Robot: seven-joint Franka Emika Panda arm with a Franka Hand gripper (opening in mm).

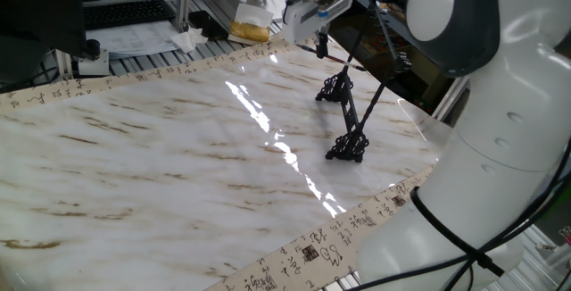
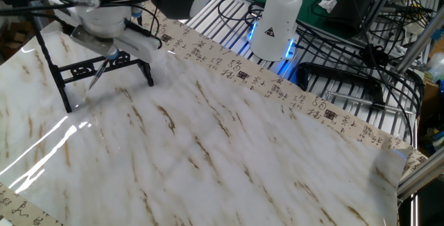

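A black stand with ornate feet (image 1: pixel 346 145) and tall uprights stands toward the right end of the marble-patterned sheet in exterior view 1. My gripper (image 1: pixel 321 48) is beside its far side, above the sheet's border. A thin brush-like stick (image 1: pixel 346 62) shows just below and beside the fingertips. In exterior view 2 the stand's crossbar (image 2: pixel 94 68) lies under my arm, and a slender pointed stick (image 2: pixel 99 75) slants down from near the gripper, across the bar. Whether the fingers grip this stick or stand apart from it is too small to tell.
Most of the sheet (image 2: pixel 229 163) is bare and glossy. My own arm's white base (image 2: pixel 272 39) with blue lights stands beyond its edge, near a black clamp. A yellow-and-white packet (image 1: pixel 251 25) and a keyboard (image 1: pixel 125 12) lie behind the sheet.
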